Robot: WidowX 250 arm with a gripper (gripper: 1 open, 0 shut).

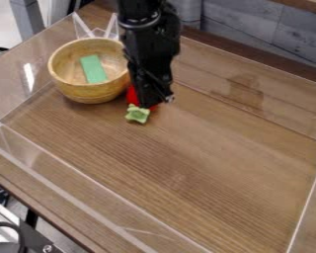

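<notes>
My black gripper (147, 91) hangs over the table just right of a wooden bowl (72, 90), low beside a red object (134, 98) that it partly hides. Whether its fingers hold anything cannot be made out. A small pale green piece (138, 115) lies on the table just below the red object. Inside the bowl is a green block (94, 68).
The wooden table (207, 168) is clear to the right and in front. A grey panelled wall (247, 30) runs along the back. A dark cable (9, 237) lies at the lower left.
</notes>
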